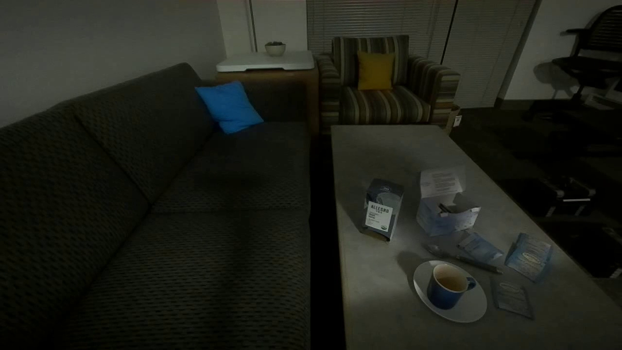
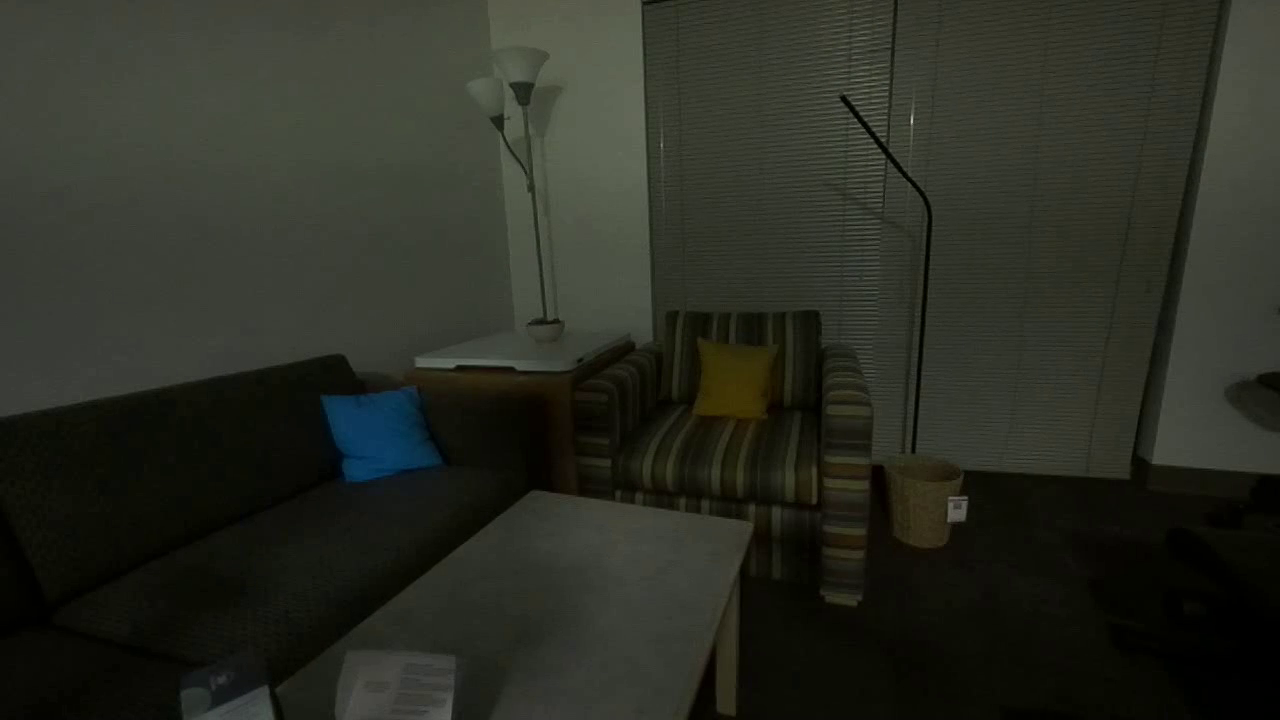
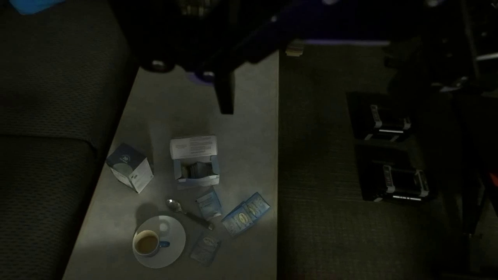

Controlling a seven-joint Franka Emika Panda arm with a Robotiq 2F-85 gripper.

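Observation:
On the grey coffee table (image 1: pixel 379 154) a blue cup (image 1: pixel 446 291) of brown liquid stands on a white saucer (image 1: pixel 424 299). Behind it lies a spoon (image 1: pixel 475 262). An upright Allegro tea box (image 1: pixel 382 213) stands to the left of an opened box (image 1: pixel 446 216) with packets inside. Flat blue sachets (image 1: pixel 481 248), among them, lie at the right. At the top of the wrist view, my dark gripper is open above the table, apart from these things. One finger (image 3: pixel 226 98) shows clearly; the rest blends into shadow.
A dark sofa (image 1: pixel 245 262) with a blue pillow (image 1: pixel 230 108) runs along the table's left. Beyond its far end stands a striped armchair (image 1: pixel 385 105) with a yellow pillow (image 1: pixel 376 71). Dark cases (image 3: pixel 404 182) rest on the floor at right.

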